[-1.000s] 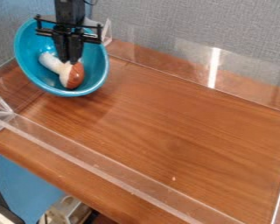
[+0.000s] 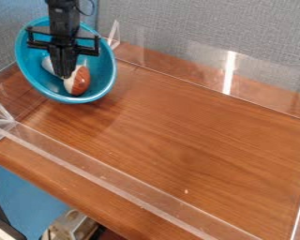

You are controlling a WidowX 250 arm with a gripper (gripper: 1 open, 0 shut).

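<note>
A blue bowl (image 2: 95, 89) sits in the back left corner of the wooden surface. Inside it lies a pale object with an orange-red end (image 2: 78, 81), long and rounded, partly hidden by my black gripper (image 2: 63, 67), which reaches down into the bowl over it. The gripper looks shut; whether its tips touch the object I cannot tell.
The wooden surface (image 2: 190, 150) is clear to the right and front. Clear low walls border it, with a grey textured wall (image 2: 178, 28) behind. Below the left edge are a blue floor and some hardware.
My gripper has moved further down into the bowl since about a second ago, and now covers more of the pale object. It was farther right a second ago.
</note>
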